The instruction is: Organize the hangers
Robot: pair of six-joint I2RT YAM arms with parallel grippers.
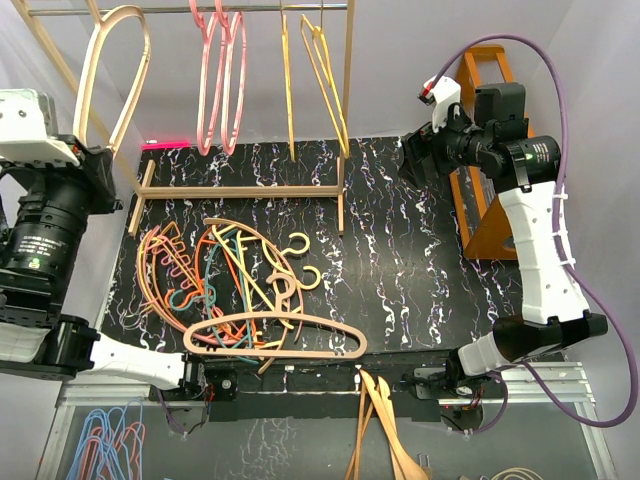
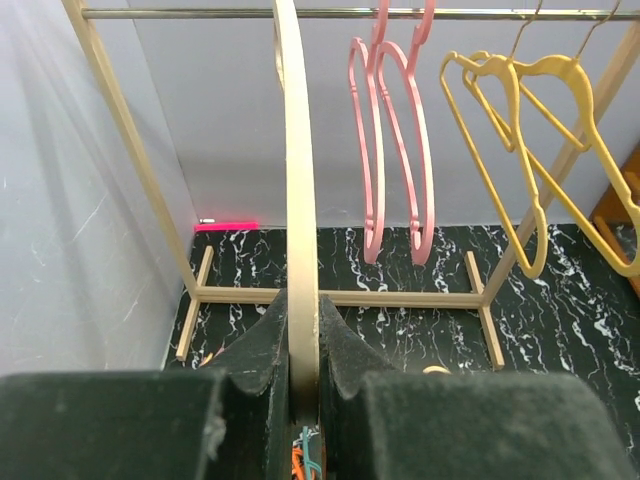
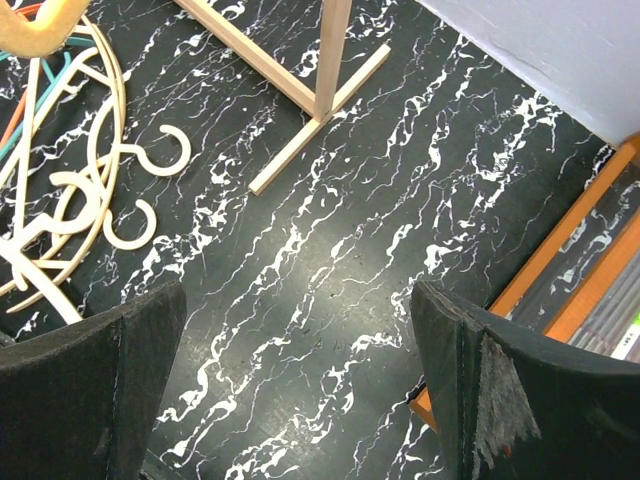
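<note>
My left gripper is shut on a pale wooden hanger (image 2: 299, 170), held upright at the rail's (image 1: 172, 11) left end in the top view; whether its hook rests on the rail is hidden. Pink hangers (image 2: 425, 170) and yellow hangers (image 2: 535, 230) hang further right. A tangled pile of coloured hangers (image 1: 220, 260) lies below the rack, with a large wooden hanger (image 1: 275, 350) at its front. My right gripper stands open and empty above the floor, right of the rack.
The rack's base bar (image 1: 250, 191) lies behind the pile. An orange wooden frame (image 1: 495, 230) stands at the right wall, with bare dark floor between it and the rack. More hangers (image 1: 390, 430) lie beyond the front edge.
</note>
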